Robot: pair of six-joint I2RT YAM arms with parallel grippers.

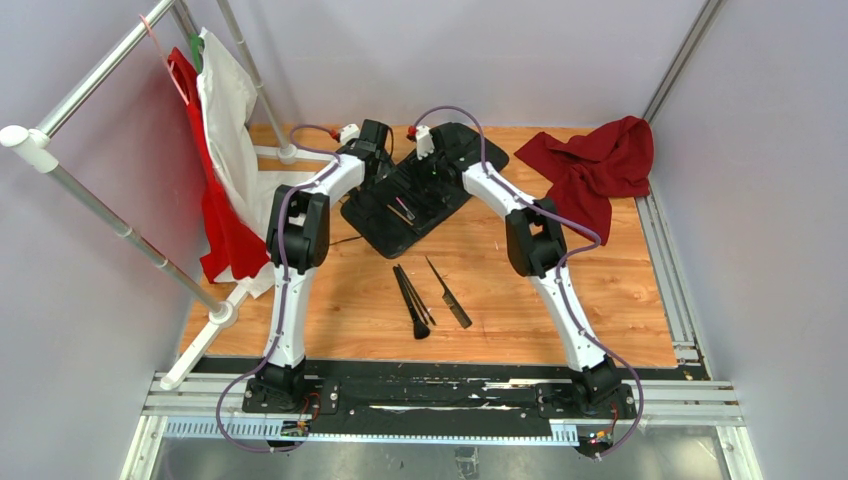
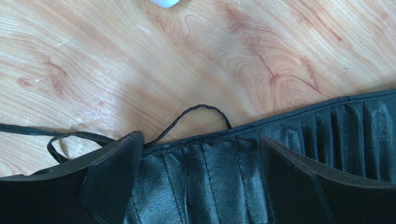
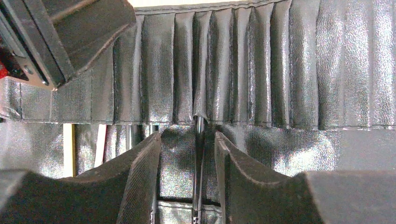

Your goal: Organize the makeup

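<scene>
The black makeup roll lies spread at a slant on the back of the table, with several slim tools in its pockets. In the right wrist view a thin dark stick has its upper end under the pocket strip. My right gripper is open around that stick, a finger on either side and gaps between. A yellow stick and a pinkish one sit left of it. My left gripper stands open over the roll's edge, pleated pockets showing between its fingers.
Dark thin brushes, a large brush and a comb lie on bare wood at the front middle. Red cloth is heaped at the back right. A clothes rack stands left. Both grippers are close together.
</scene>
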